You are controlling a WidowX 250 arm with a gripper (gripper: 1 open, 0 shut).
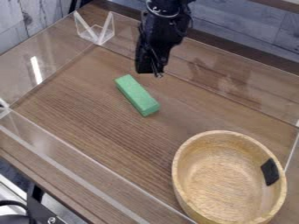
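My dark gripper [149, 65] is at the top middle of the camera view, raised over the back part of the wooden table, with its tip above and behind a green block [136, 94]. It is shut, with nothing visible between its fingers. The green block lies on the table, slightly slanted, apart from the gripper.
A large cream round bowl [228, 188] with a dark patch on its rim stands at the front right. Clear plastic pieces are at the left edge and back left. Walls border the back. The table's front left and middle are clear.
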